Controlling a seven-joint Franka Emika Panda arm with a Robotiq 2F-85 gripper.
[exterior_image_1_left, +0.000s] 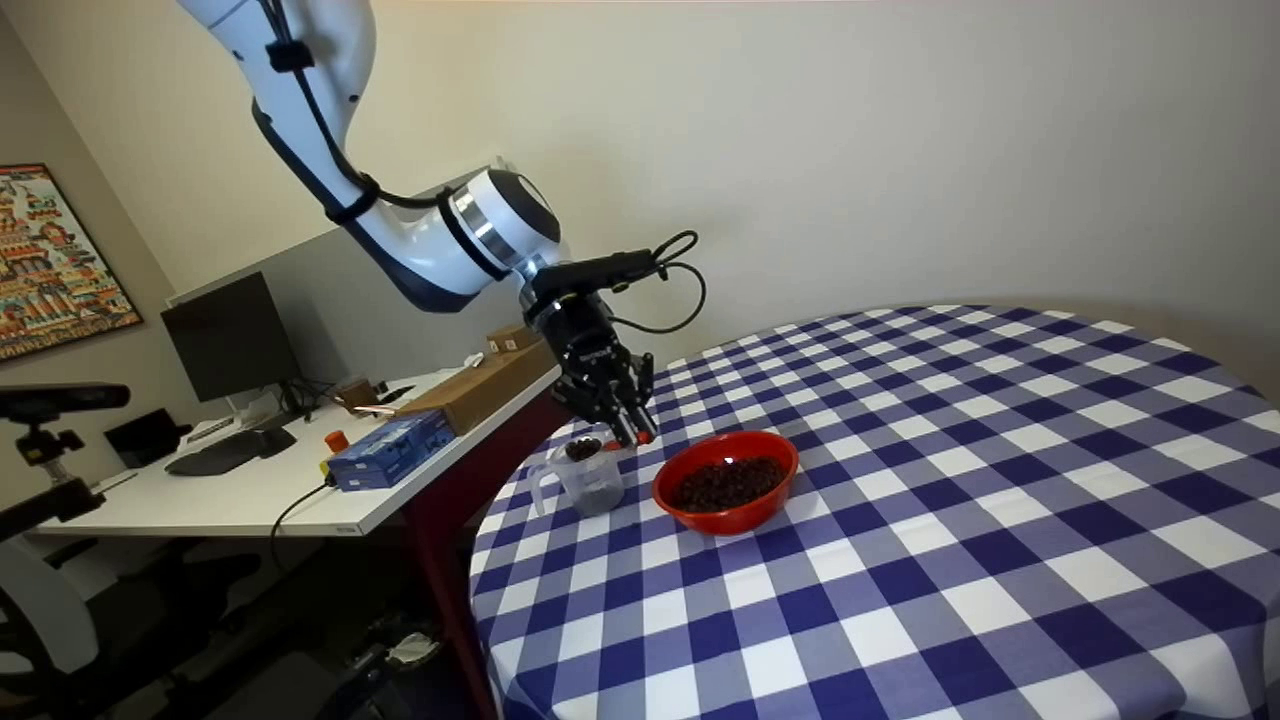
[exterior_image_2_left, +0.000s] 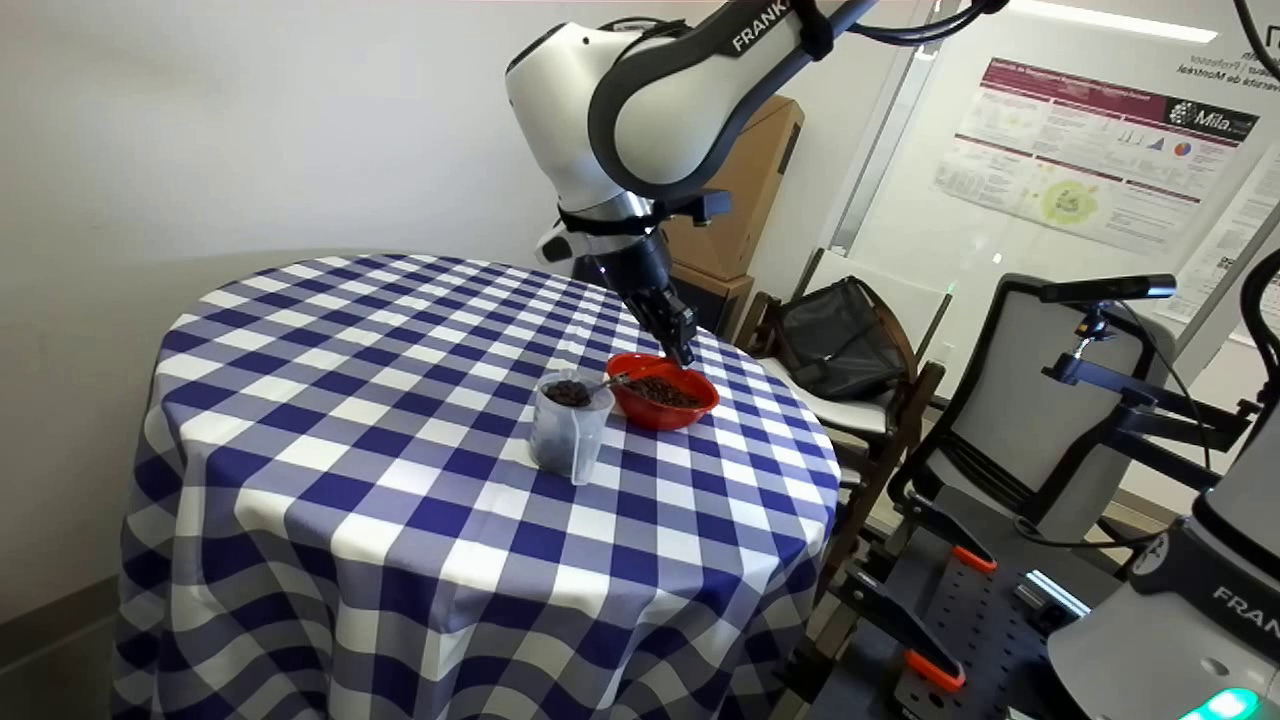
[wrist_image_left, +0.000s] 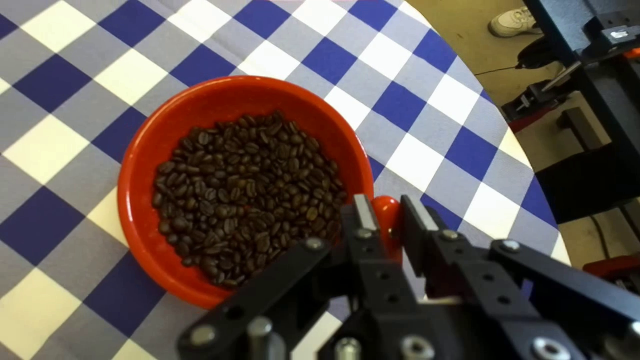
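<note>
My gripper is shut on a red handle (wrist_image_left: 388, 225), gripped between the two fingers near the bowl's rim. The handle belongs to a spoon (exterior_image_2_left: 609, 383), whose far end reaches the top of a clear measuring cup (exterior_image_1_left: 596, 490). Dark coffee beans (exterior_image_2_left: 566, 392) show at the cup's mouth; whether they lie in the spoon or in the cup, I cannot tell. A red bowl (exterior_image_1_left: 721, 517) of coffee beans (wrist_image_left: 246, 192) sits beside the cup on the table. From the wrist camera the cup is hidden.
A blue-and-white checked cloth (exterior_image_1_left: 936, 516) covers the round table, clear over most of its surface. A white desk (exterior_image_1_left: 300, 498) with a blue box (exterior_image_1_left: 393, 451) stands close by. My own arm's base (exterior_image_2_left: 1200, 600) is off the table's edge.
</note>
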